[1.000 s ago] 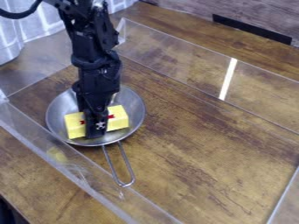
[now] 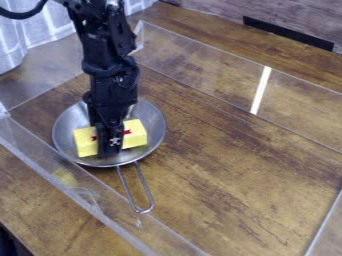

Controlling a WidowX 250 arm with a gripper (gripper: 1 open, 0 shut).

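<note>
A round steel pan [image 2: 150, 122] with a looped wire handle rests on the wooden table at the left. Inside it lies a yellow block [image 2: 86, 141], maybe a sponge. My black gripper [image 2: 110, 140] reaches down from above into the pan, its fingertips at the block. The gripper is shut on the block, though its fingers hide part of it.
Bare wooden table [image 2: 227, 190] fills the right side. Clear plastic walls run along the left, the back and the right edge. A white tape strip and a dark slot are toward the back right.
</note>
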